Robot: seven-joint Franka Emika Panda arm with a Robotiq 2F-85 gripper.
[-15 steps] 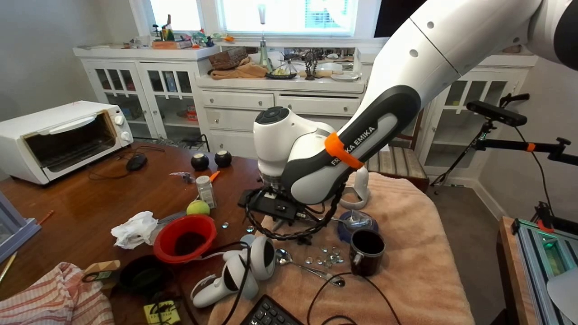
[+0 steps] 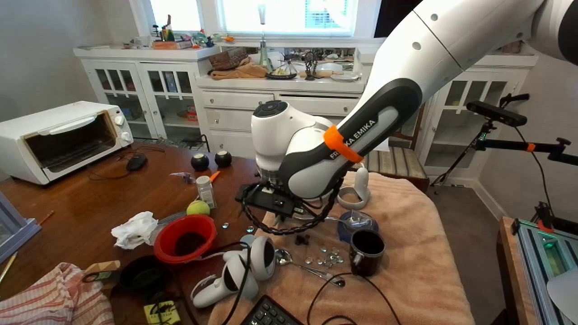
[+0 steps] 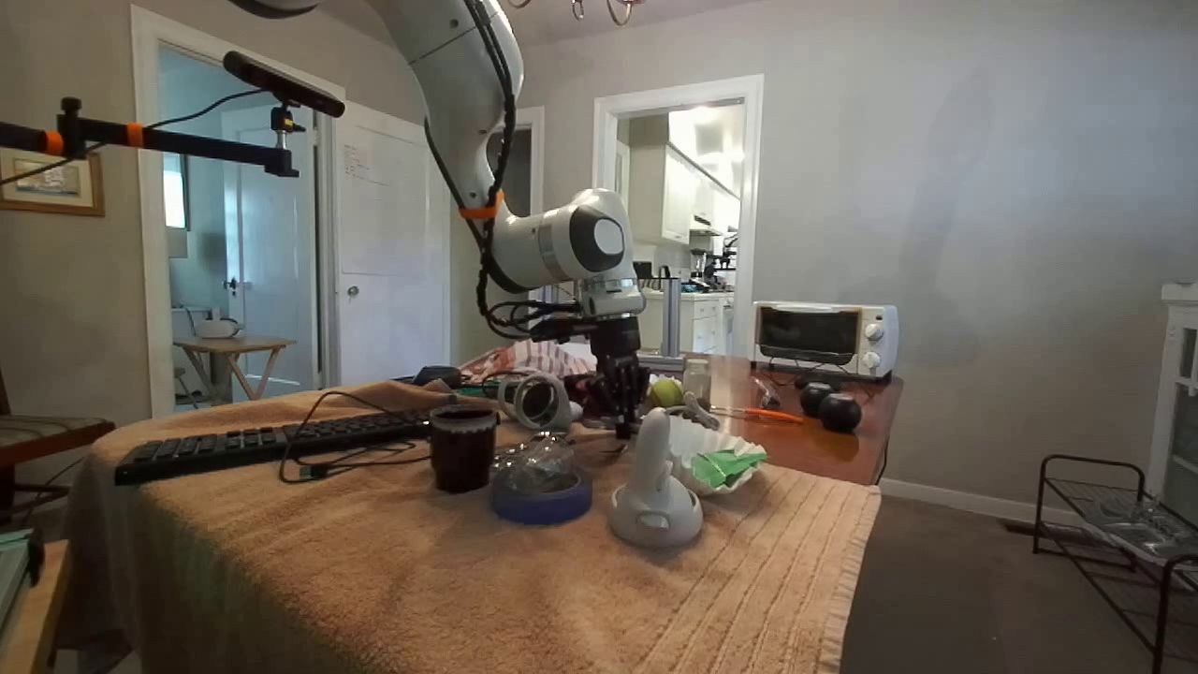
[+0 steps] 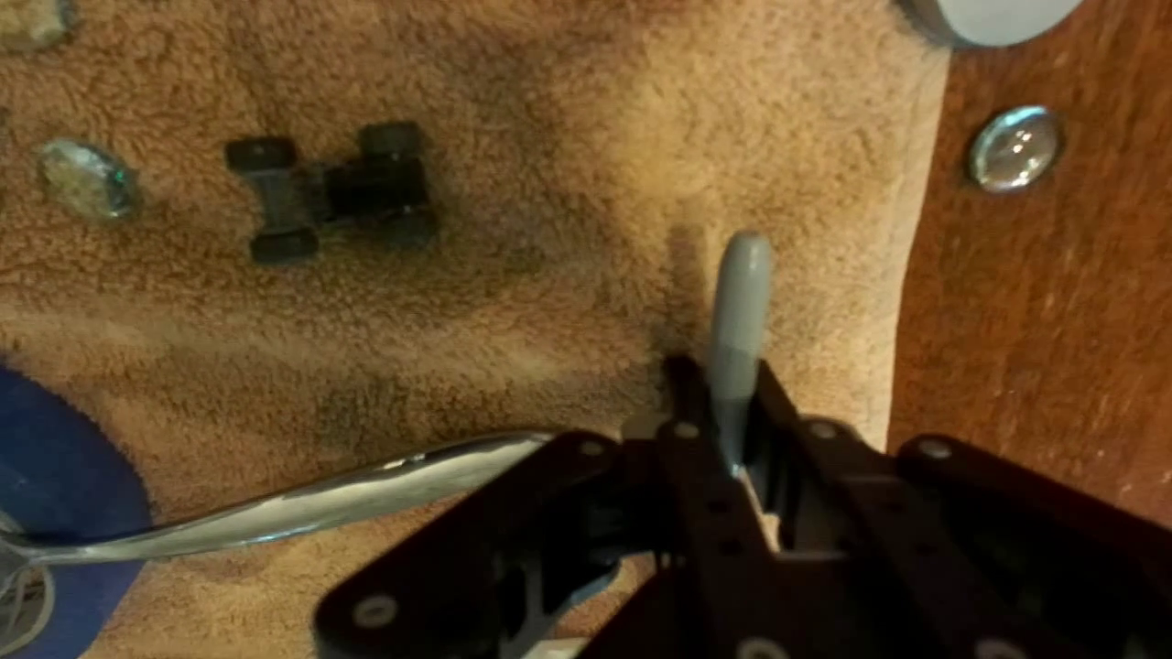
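Note:
In the wrist view my gripper is shut on a slim grey rod (image 4: 742, 302) with a rounded end, which sticks out beyond the fingertips. What the rod belongs to cannot be made out. Beneath it lies the tan towel (image 4: 527, 329), close to the towel's edge along the bare wood. A small black wheeled toy (image 4: 341, 192) sits on the towel, apart from the fingers. A metal spoon or fork handle (image 4: 330, 511) runs from the blue object (image 4: 60, 483) to behind the gripper. In exterior view 2 the gripper (image 3: 624, 432) points down, low over the table.
A dark mug (image 2: 366, 252), a spoon (image 2: 309, 268), glass beads (image 2: 328, 257) and a white controller (image 2: 233, 276) lie around the arm. The red bowl (image 2: 185, 238) stands on wood to the left. A white ribbed bowl holding green material (image 3: 724, 461) is nearby.
The arm has risen slightly and shifted a little left in exterior view 1. More of the black toy shows below it. The objects on the table look unmoved.

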